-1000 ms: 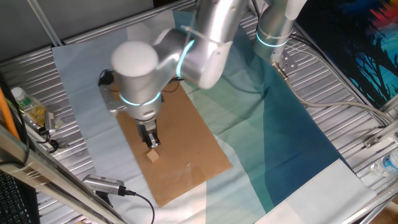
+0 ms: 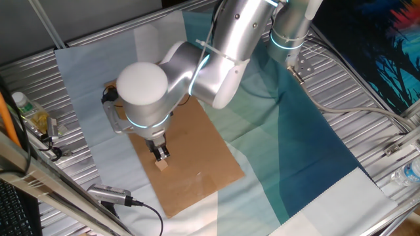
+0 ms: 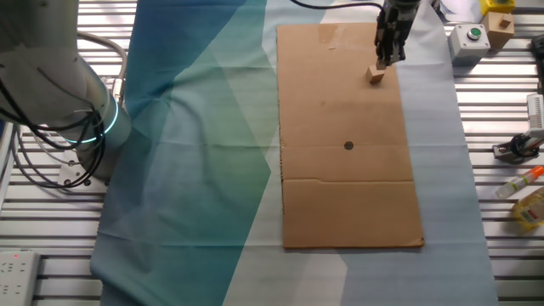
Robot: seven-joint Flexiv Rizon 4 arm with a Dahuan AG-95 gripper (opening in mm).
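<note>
A small wooden block (image 2: 162, 166) lies on the flat brown cardboard sheet (image 2: 197, 157). My gripper (image 2: 161, 155) reaches down over the sheet, its dark fingertips right at the block's edge in exterior view 1. From the opposite side, in exterior view 2, the gripper (image 3: 390, 61) comes in from the top edge, and the block (image 3: 375, 76) shows just beside and below the fingertips. Whether fingers and block touch is unclear. The gap between the fingers is too small and dark to judge.
A dark round spot (image 3: 348, 145) marks the otherwise bare cardboard. A grey button box (image 3: 468, 42) and another wooden block (image 3: 498, 30) stand off the cloth at the top right. Near the sheet lies a silver camera-like device (image 2: 109, 194) with a cable.
Over the last second the gripper has come down closer to the block, its fingertips now at the block's edge. The arm has shifted slightly; the block appears to be in the same place.
</note>
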